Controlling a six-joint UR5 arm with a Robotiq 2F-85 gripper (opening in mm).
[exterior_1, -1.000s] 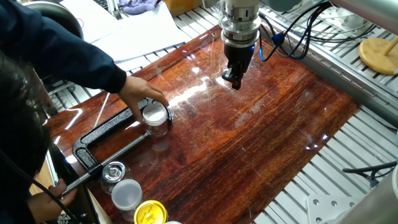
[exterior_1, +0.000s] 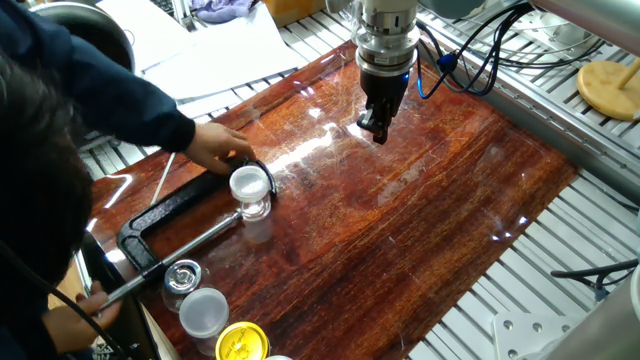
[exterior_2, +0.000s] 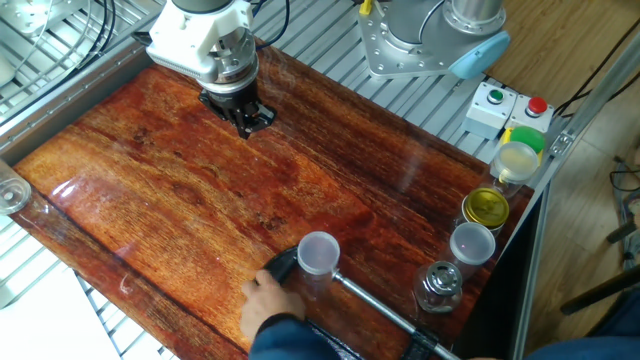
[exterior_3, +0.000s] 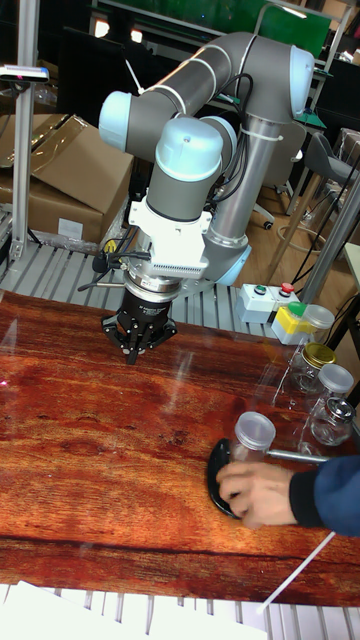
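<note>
My black gripper (exterior_1: 376, 128) hangs over the far part of the brown wood-patterned table, well apart from the jars; its fingers point down. In exterior view 2 the gripper (exterior_2: 243, 125) has bare table below it, and no object shows at its fingertips. Whether its fingers are open or shut is unclear. A clear jar with a frosted white lid (exterior_1: 250, 181) stands upright at the end of a black clamp (exterior_1: 150, 222) with a metal rod. A person's hand (exterior_2: 270, 306) rests on the clamp's end beside this jar.
Along one table edge stand a silver-lidded jar (exterior_2: 441, 281), a white-lidded jar (exterior_2: 472, 243), a gold-lidded jar (exterior_2: 485, 207) and another pale-lidded one (exterior_2: 516, 161). Push-button boxes (exterior_3: 269, 300) sit beyond the edge. The table around my gripper is clear.
The person's hand has drawn back from the white-lidded jar onto the clamp's end. The jar's lid shows more fully now. My arm has not moved.
</note>
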